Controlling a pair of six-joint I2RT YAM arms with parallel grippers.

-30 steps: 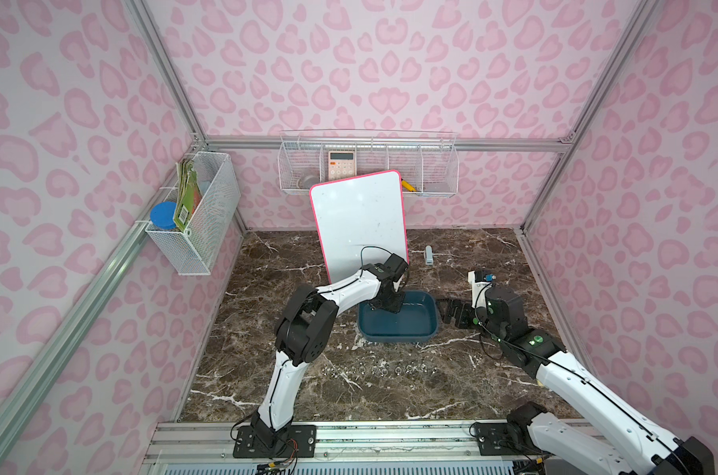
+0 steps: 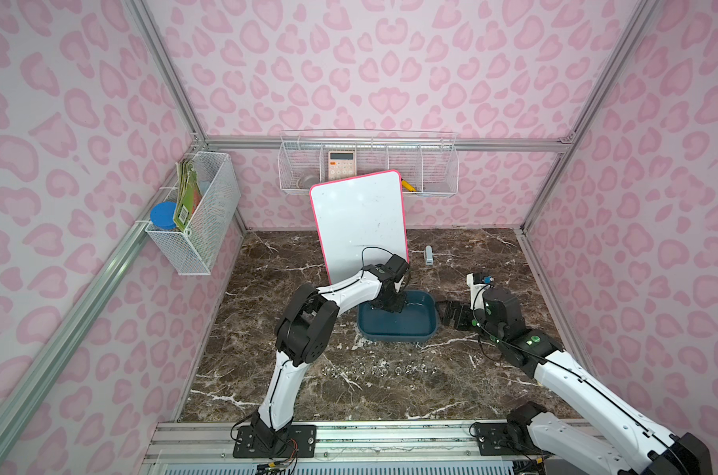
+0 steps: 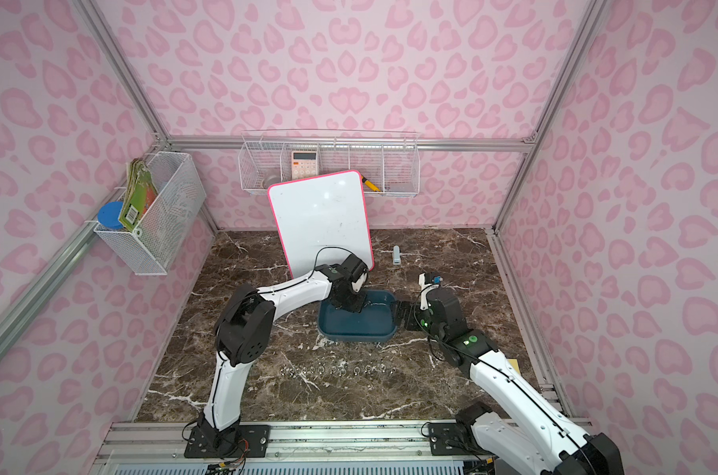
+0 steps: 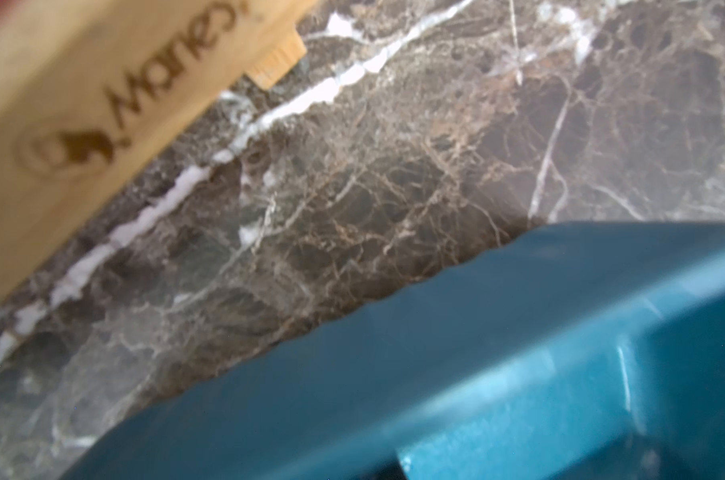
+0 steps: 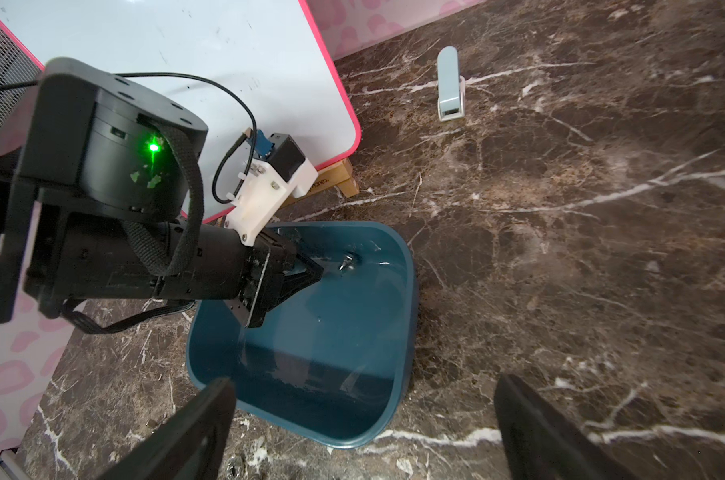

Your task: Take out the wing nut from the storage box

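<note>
The blue storage box (image 5: 322, 352) sits mid-table. A small shiny wing nut (image 5: 348, 261) lies on its floor near the back wall. My left gripper is low over the back of the box, just left of the nut, shut with nothing seen between its fingers; in the left wrist view only the box rim (image 4: 378, 352), table and wooden stand show. My right gripper (image 2: 447, 314) hangs at the box's right side, open, its fingers at the lower edge of the right wrist view.
A whiteboard (image 2: 359, 213) on a wooden stand (image 4: 74, 128) is close behind the box. A grey stapler-like object (image 5: 448, 84) lies at the back right. Several small metal pieces (image 2: 382, 370) form a row in front. The table's back right is clear but for the stapler-like object.
My left gripper has just closed beside the wing nut in the storage box without catching it. Both arms have barely moved; the right gripper sits very slightly lower than a second ago.
</note>
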